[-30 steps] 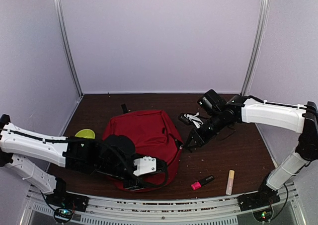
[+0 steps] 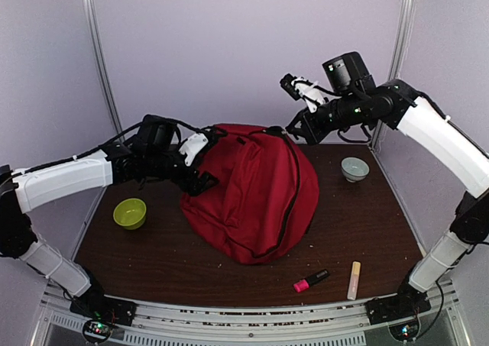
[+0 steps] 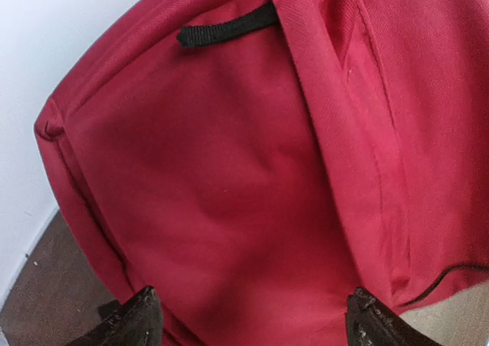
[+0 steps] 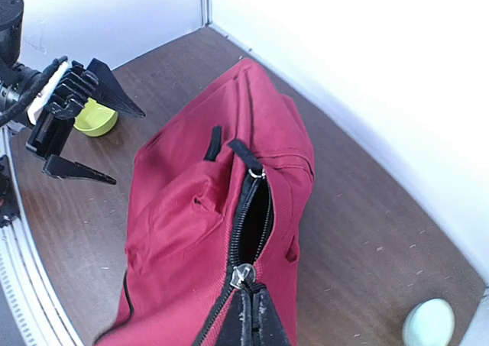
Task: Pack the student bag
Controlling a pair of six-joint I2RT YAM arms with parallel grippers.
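Note:
The red bag (image 2: 248,197) hangs tilted, its upper right part raised off the dark table. My right gripper is shut on a metal zipper pull (image 4: 243,274) at the bag's edge, and above it the black zipper (image 4: 238,222) gapes partway, showing a dark opening. On the bag's left side, my left gripper (image 2: 206,184) stands open, fingers spread, with red fabric filling the left wrist view behind its fingertips (image 3: 144,312). From the right wrist view, its fingers are apart from the bag. What lies inside the bag is hidden.
A green bowl (image 2: 130,213) sits at the left and a pale bowl (image 2: 354,169) at the back right. Near the front lie a pink-and-black marker (image 2: 312,280) and a pale stick (image 2: 354,280) with a yellowish cap. The table (image 2: 367,224) right of the bag is mostly clear.
My right gripper has risen towards the back, pulling the bag up and rightwards with it. The left gripper moved from the front of the bag to its side.

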